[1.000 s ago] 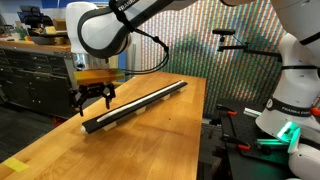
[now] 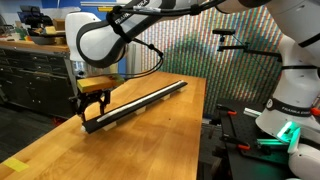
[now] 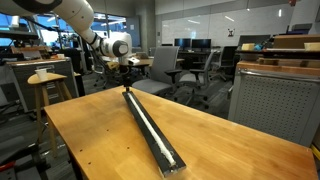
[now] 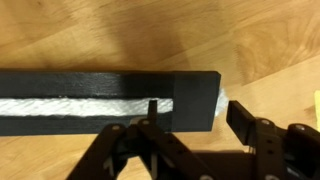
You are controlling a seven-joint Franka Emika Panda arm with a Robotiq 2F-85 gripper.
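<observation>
A long black bar [image 2: 150, 101] with a white strip along its top lies on the wooden table. In the wrist view a square black end block [image 4: 195, 95] covers the end of the white strip [image 4: 80, 107]. My gripper is low over this end, its fingers apart, one on the strip side of the block and the other past its outer end. Whether either finger touches the block cannot be made out. From exterior view 1, the gripper [image 2: 92, 105] hangs at the bar's near left end. It looks small in exterior view 2, at the far end of the bar [image 3: 155, 133].
Wide bare stretches of the table [image 3: 100, 120] surround the bar. A yellow patch [image 2: 14, 164] is at the table's left corner. Beside the table are a wooden stool [image 3: 52, 88] and office chairs [image 3: 199, 85]. Another white arm [image 2: 290, 95] stands at the right.
My gripper has come down towards the bar's left end over the last second. The bar has stayed in place.
</observation>
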